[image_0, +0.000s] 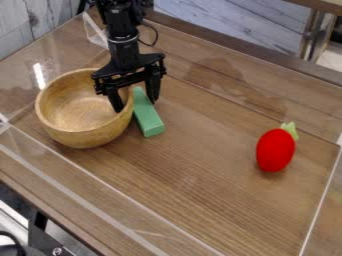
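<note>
The black gripper (126, 72) reaches down from the top centre, open, over the right rim of a tan wooden bowl (67, 110) at the left. Just below and right of it a green block (148, 118) lies on the wooden table along the bowl's right side, its upper end partly behind the gripper's fingers.
A red oval object (275, 150) with a small green piece behind it lies at the right. The wooden table (201, 200) is otherwise clear in the middle and front. Raised edges border the back.
</note>
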